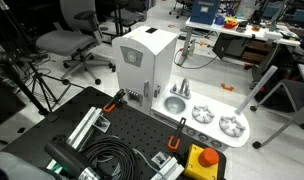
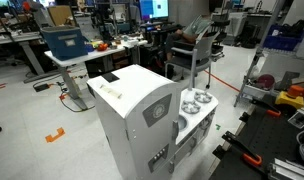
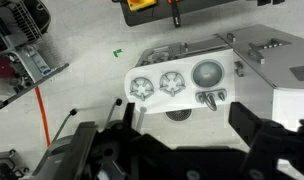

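A white toy kitchen fills the middle of the scene: a tall cabinet [image 1: 147, 62] with a door, and a low counter beside it. Set in the counter is a round grey sink [image 3: 206, 73] with a faucet [image 3: 210, 99]. Two silver burners [image 3: 141, 88] lie beside the sink; the surfaces of both look bare. My gripper shows as dark shapes along the wrist view's lower edge, its fingers apart and the counter seen beyond them. Nothing shows held between them. Neither exterior view shows the gripper.
The dark robot table [image 1: 142, 128] carries coiled black cables [image 1: 110, 157], orange-handled clamps and a yellow box with a red button [image 1: 209, 156]. Beyond the kitchen, the pale floor is largely open, with chairs and desks around it.
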